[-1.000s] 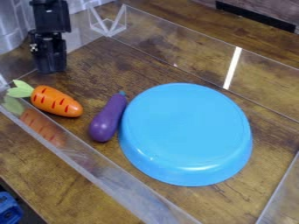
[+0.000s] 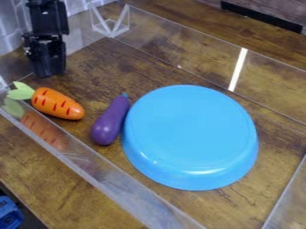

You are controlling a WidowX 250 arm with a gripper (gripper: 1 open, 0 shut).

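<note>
The black gripper (image 2: 46,54) hangs at the upper left, low over the wooden surface behind the carrot; its fingers are dark and I cannot tell whether they are open or shut. An orange toy carrot (image 2: 56,103) with green leaves lies at the left, in front of the gripper. To its right lies a purple eggplant (image 2: 110,122). A large blue round item (image 2: 189,137), like an upturned plate or lid, fills the middle right.
Clear plastic walls surround the wooden surface (image 2: 156,63). The back middle and right of the surface are free. A small blue object (image 2: 7,213) shows at the bottom left corner, outside the wall.
</note>
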